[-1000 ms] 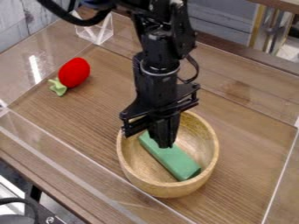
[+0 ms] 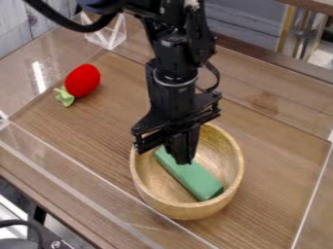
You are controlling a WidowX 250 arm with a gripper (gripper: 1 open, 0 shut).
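My black gripper [image 2: 176, 126] reaches down from the top of the view over a round wooden bowl [image 2: 221, 156]. Inside the bowl lies a green block [image 2: 192, 177], tilted diagonally, below the gripper's fingers. The fingertips are dark and overlap, so whether anything sits between them is hard to see; the green block appears free of them.
A red oval object [image 2: 82, 80] with a small green piece [image 2: 64, 96] lies at the upper left of the wooden table [image 2: 72, 156]. A clear plastic item stands at the top left. The table's right side is clear.
The arm has shifted very slightly over the bowl; otherwise little differs.
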